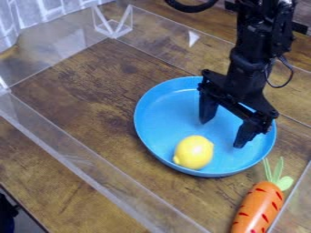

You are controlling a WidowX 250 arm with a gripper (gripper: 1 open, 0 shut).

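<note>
My black gripper (230,117) hangs over the blue bowl (162,118), its two fingers spread wide apart and lowered inside the bowl toward its back and right. A yellow lemon-like object (195,153) lies in the front left of the bowl, in front of the gripper and apart from it. Nothing shows between the fingers.
An orange carrot (256,207) with green leaves lies at the front right, outside the bowl. Clear plastic walls edge the wooden surface (73,82), which is bare left of the bowl.
</note>
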